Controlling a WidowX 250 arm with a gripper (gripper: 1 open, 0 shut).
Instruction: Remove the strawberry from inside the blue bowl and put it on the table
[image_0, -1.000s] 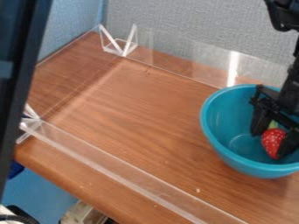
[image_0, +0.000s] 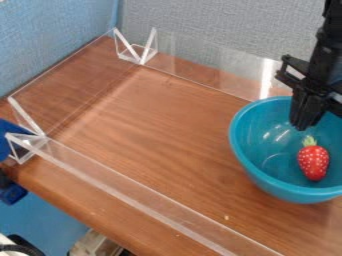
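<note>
The red strawberry (image_0: 313, 162) lies on the floor of the blue bowl (image_0: 250, 165), toward its right side, with its top toward the back. My black gripper (image_0: 305, 123) comes in from the upper right, its tips pointing down over the far part of the bowl. A visible gap separates the tips from the strawberry, so nothing of the fruit is in the fingers. From this angle the dark fingers run together, and how far apart they stand cannot be made out.
Left of the bowl, the wooden tabletop (image_0: 147, 120) is bare. Clear low panels run along its edges, with white brackets at the back (image_0: 135, 47) and left (image_0: 27, 135). A grey wall (image_0: 241, 30) rises behind.
My black gripper closed its fingers but did not get hold of the red strawberry in the blue bowl. The gripper has risen and moved back, away from the strawberry, which stays in place and is now uncovered. A large dark shape at the left edge has gone from view.
</note>
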